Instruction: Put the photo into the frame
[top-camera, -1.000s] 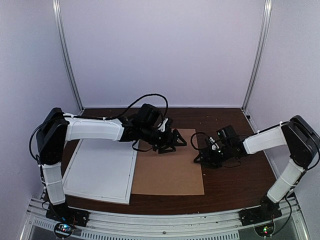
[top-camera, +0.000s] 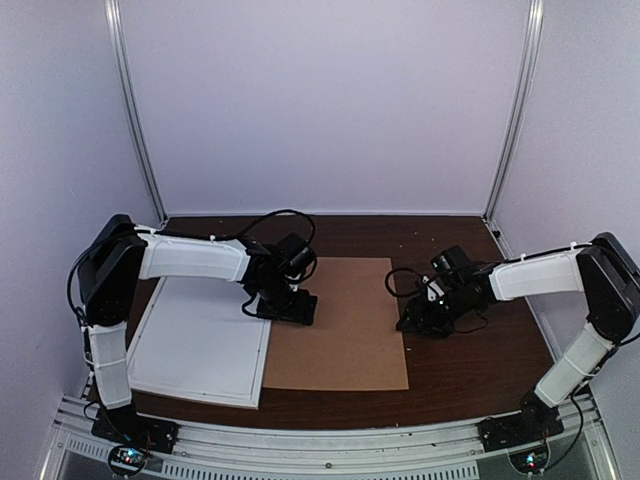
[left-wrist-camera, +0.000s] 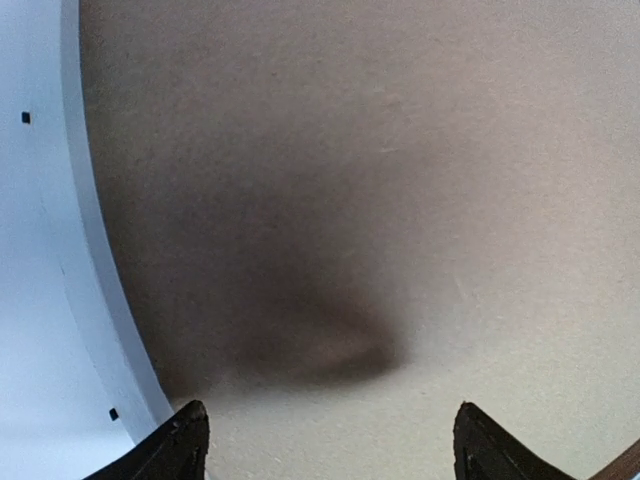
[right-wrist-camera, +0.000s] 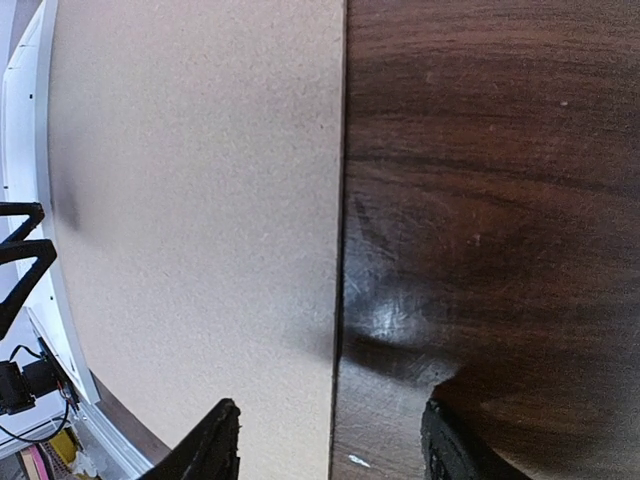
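A white frame (top-camera: 200, 350) lies on the left of the table, its raised edge (left-wrist-camera: 90, 230) at the left of the left wrist view. A brown board (top-camera: 335, 360) lies flat to its right, also filling much of both wrist views. My left gripper hangs low over the board beside the frame's edge, fingers apart and empty. My right gripper straddles the board's right edge low over the table, fingers apart with nothing held. No separate photo is distinguishable.
Bare dark tabletop (top-camera: 480, 370) surrounds the board on the right and behind. White walls enclose the back and sides, and a metal rail (top-camera: 330, 450) runs along the front.
My left gripper has moved left and slightly toward the front, to near the frame's right edge. The right gripper has shifted a little to the right over the last second.
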